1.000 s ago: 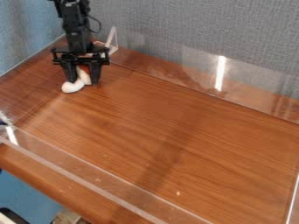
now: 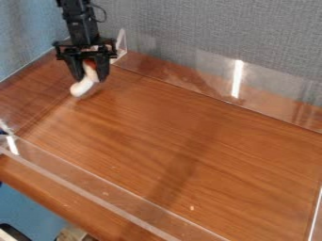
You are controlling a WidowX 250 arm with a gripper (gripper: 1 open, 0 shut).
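Note:
My black gripper point(image 2: 89, 68) is at the back left of the wooden table, its fingers shut on a white object point(image 2: 82, 87) with some orange-red at its top, which hangs tilted down-left below them. Whether the object touches the tabletop I cannot tell.
The wooden tabletop point(image 2: 189, 141) is clear across the middle and right. Clear plastic walls point(image 2: 236, 89) run along its edges, with a grey wall point(image 2: 227, 33) behind.
The gripper and the white object have risen a little over the last second, and the object now hangs more upright beneath the fingers.

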